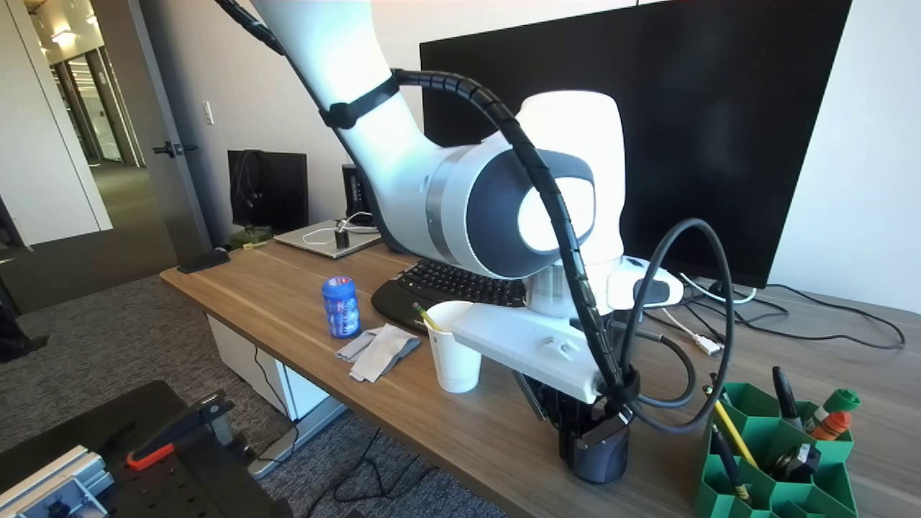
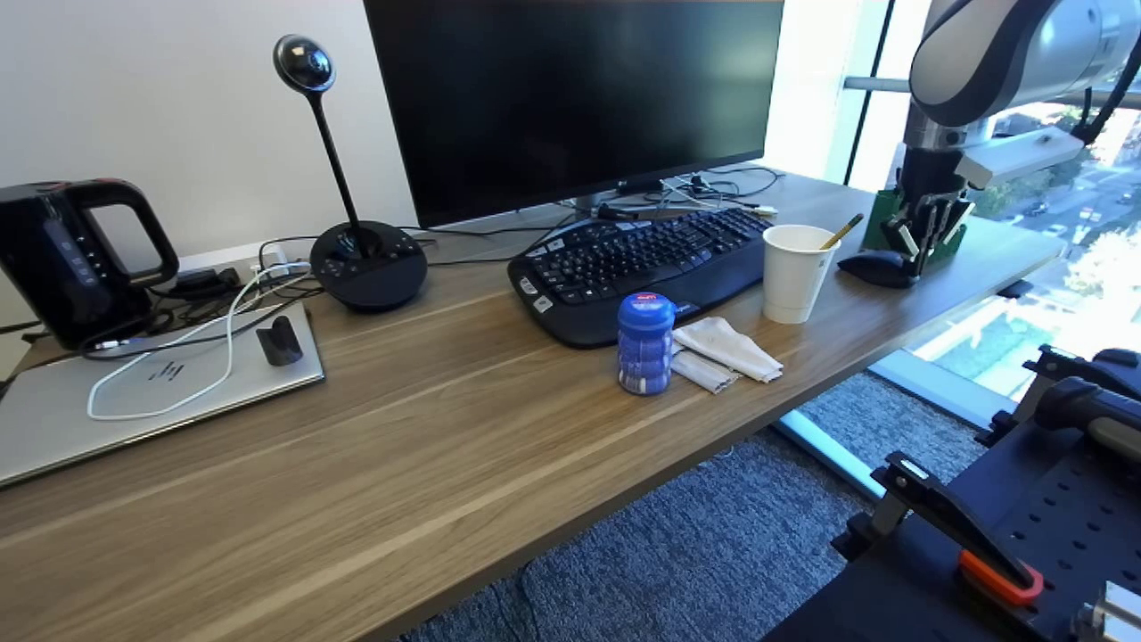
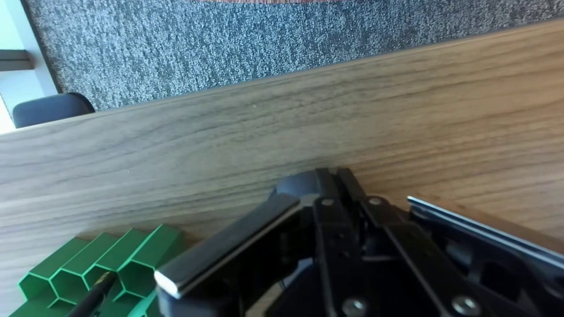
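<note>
A dark grey computer mouse (image 1: 601,459) rests at the front right of the desk. My gripper is over it, pointing down, its fingers (image 3: 323,186) drawn close together. It appears shut on the mouse's upper part, but the exact contact is hidden. In the wrist view part of the mouse (image 3: 297,185) shows beside the fingertips, the rest being covered by the gripper. From the far side, the mouse (image 2: 879,267) looks low against the desk, and its right end meets the gripper.
A green honeycomb pen holder (image 1: 770,398) stands to the right, close to the gripper. Left of it are a white cup (image 1: 455,362) holding a pencil, folded cloths (image 1: 380,350), a blue canister (image 1: 342,309) and a black keyboard (image 1: 414,292). The desk's front edge is near.
</note>
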